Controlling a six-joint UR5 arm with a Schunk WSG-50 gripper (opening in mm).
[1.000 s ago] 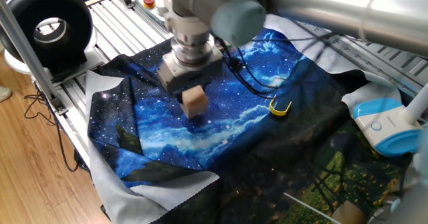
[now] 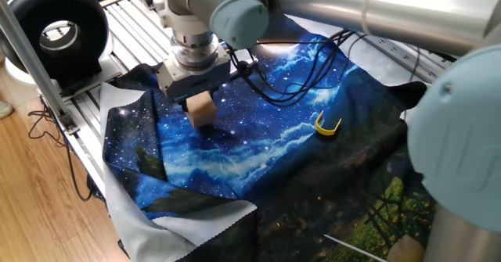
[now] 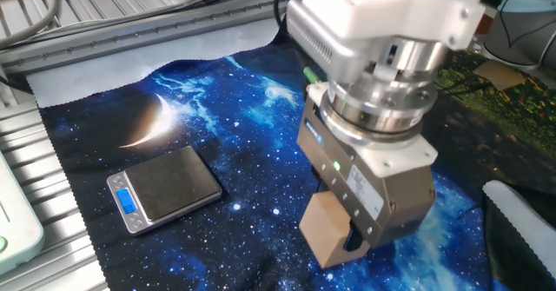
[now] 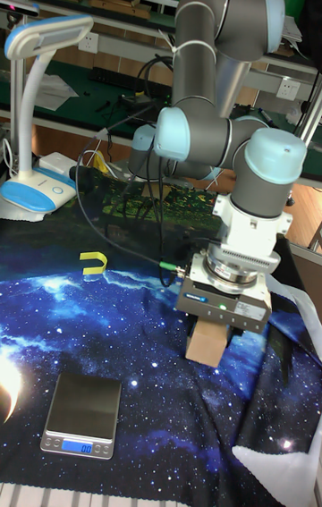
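A tan block (image 3: 328,230), plain-faced and box-shaped, sits between the fingers of my gripper (image 3: 339,214), which is shut on it. In exterior view 1 the block (image 2: 201,111) hangs below the gripper over the starry blue cloth (image 2: 235,156). From the front, exterior view 3 shows the block (image 4: 206,343) pointing down, right of a digital scale (image 4: 84,409). The scale's dark plate (image 3: 178,184) is bare and its display is lit. Whether the block's lower end touches the cloth is hard to tell.
A yellow U-shaped piece (image 2: 327,126) lies on the cloth. Folded cloth edges (image 2: 196,223) make a raised heap at the near side. A white and blue lamp (image 4: 38,184) stands at the back left. Loose black cables (image 2: 313,78) hang by the arm.
In exterior view 1 my gripper and the block have moved left together and slightly up the picture. The arm now hides the lamp base; the yellow piece has stayed put.
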